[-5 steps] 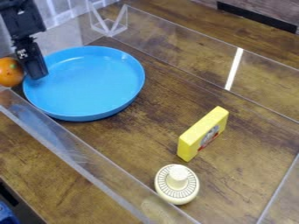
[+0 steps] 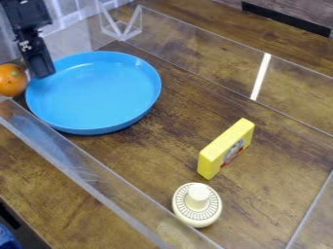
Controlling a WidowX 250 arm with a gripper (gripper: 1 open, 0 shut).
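Note:
My dark gripper (image 2: 29, 60) is at the upper left edge of the camera view, partly cut off by the frame, its fingers at the left rim of a blue round plate (image 2: 93, 92). An orange round object (image 2: 11, 80) sits just below the gripper at the left edge, partly out of view. I cannot make out how far apart the fingers are or whether they touch anything.
A yellow box (image 2: 225, 148) stands at the middle right, with a white ridged cylindrical item (image 2: 197, 203) at the bottom. Clear partitions cross the wooden table, which is bare at the right and upper right.
My gripper has shifted slightly over the last second near the plate's left rim. The plate and other objects look unchanged.

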